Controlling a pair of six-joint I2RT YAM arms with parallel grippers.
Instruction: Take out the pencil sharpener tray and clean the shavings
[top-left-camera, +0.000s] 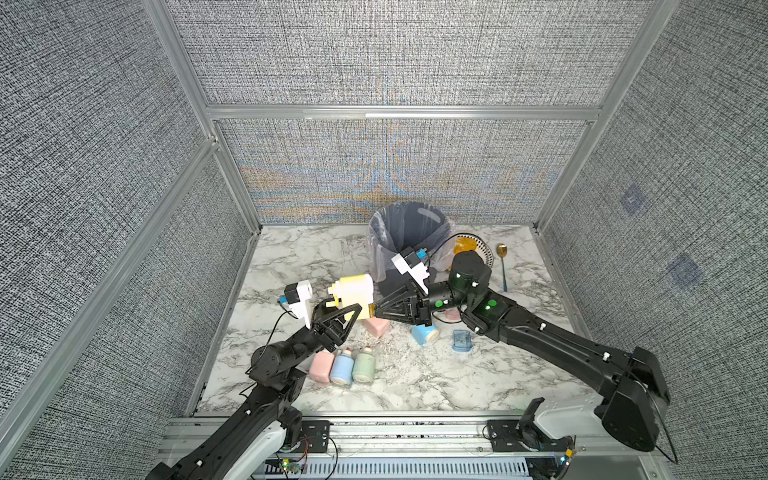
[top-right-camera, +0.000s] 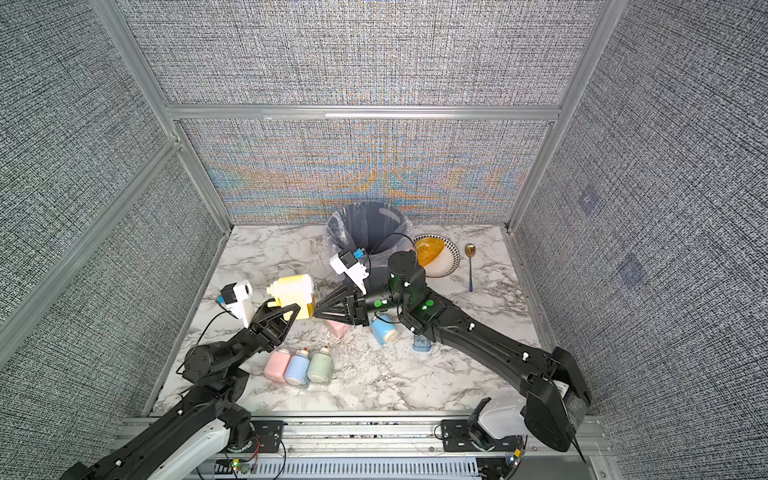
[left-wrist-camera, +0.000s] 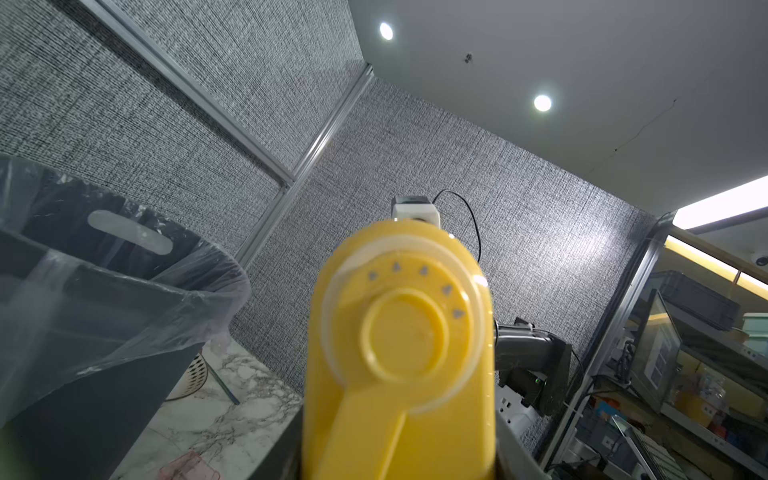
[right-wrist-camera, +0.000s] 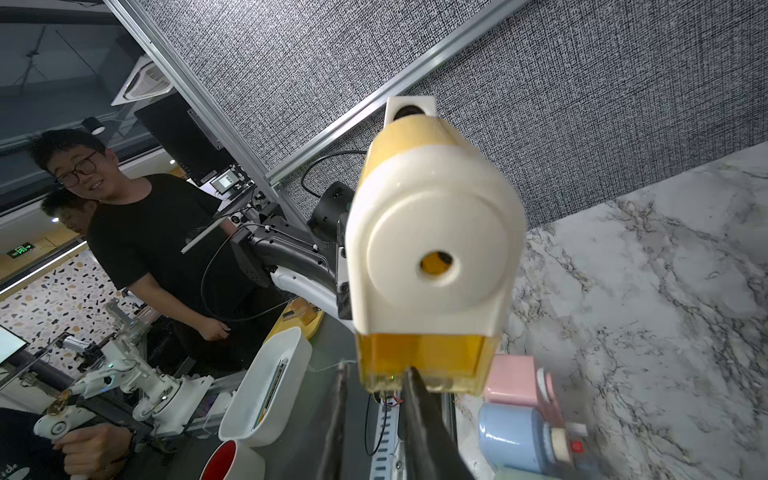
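Note:
A yellow pencil sharpener (top-left-camera: 353, 289) is held in the air by my left gripper (top-left-camera: 344, 314), which is shut on its crank end; that end fills the middle of the left wrist view. The white front (right-wrist-camera: 436, 240) with its hole faces the right wrist camera, above a translucent yellow tray (right-wrist-camera: 424, 360). My right gripper (top-right-camera: 320, 313) reaches toward the tray end from the right, fingers close together at the tray's lower part; whether they grip it, I cannot tell.
A lined bin (top-right-camera: 368, 216) stands behind. A plate (top-right-camera: 448, 264) and spoon (top-right-camera: 470, 272) lie back right. Several bottles (top-right-camera: 320, 364) and pink and blue objects lie on the marble table in front.

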